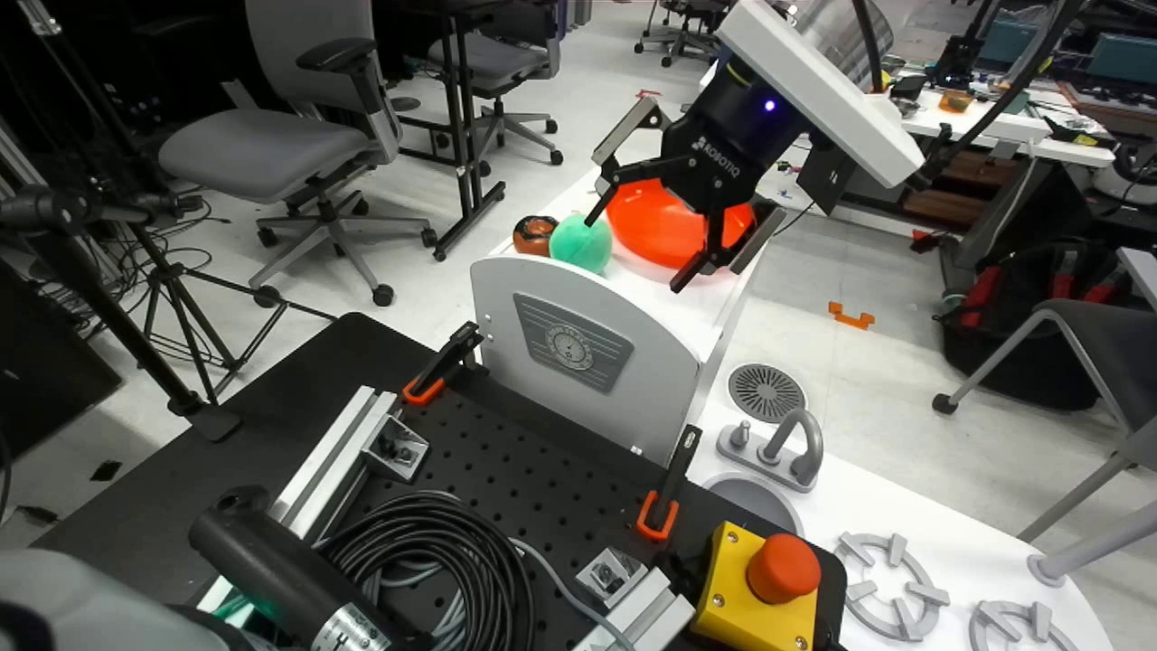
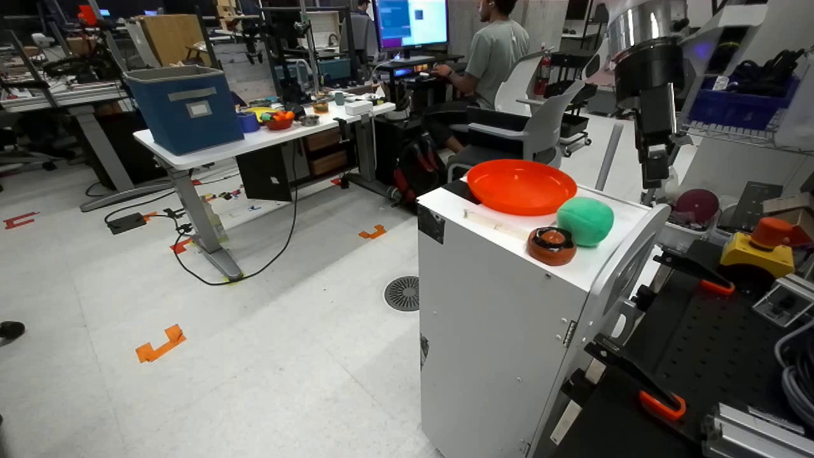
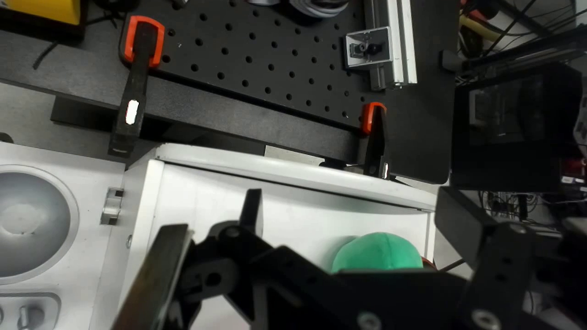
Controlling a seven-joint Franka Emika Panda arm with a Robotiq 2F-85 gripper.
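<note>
My gripper (image 1: 637, 250) is open above the white cabinet top (image 2: 458, 207), with nothing between its fingers. A green ball-like toy (image 2: 585, 221) rests on that top, touching or close to a brown round object (image 2: 551, 245) with a dark ring. Beside them lies a shallow red-orange plate (image 2: 523, 187), empty as far as shows. Exterior view 1 has the gripper partly in front of the plate. In the wrist view the green toy (image 3: 379, 251) is partly covered by my gripper's linkage, and the plate cannot be seen.
A grey upright panel (image 1: 586, 353) stands between the cabinet top and the black perforated table (image 1: 510, 456). Clamps with orange pads (image 1: 658, 515) sit at the table edge. A yellow box with a red button (image 1: 759, 586) and a toy faucet (image 1: 797, 445) are nearby.
</note>
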